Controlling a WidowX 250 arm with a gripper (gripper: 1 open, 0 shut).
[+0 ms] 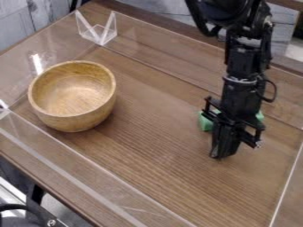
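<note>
The black robot arm reaches down from the top right to the table, its gripper point(219, 149) low over the wood. A green object point(252, 119) lies behind the gripper, largely hidden by it. The fingertips are dark and small; whether anything is between them is hard to see.
A round tan bowl point(71, 93) stands on the left. A clear wire or plastic holder point(91, 27) sits at the back left. The middle and front of the wooden table point(130, 182) are bare.
</note>
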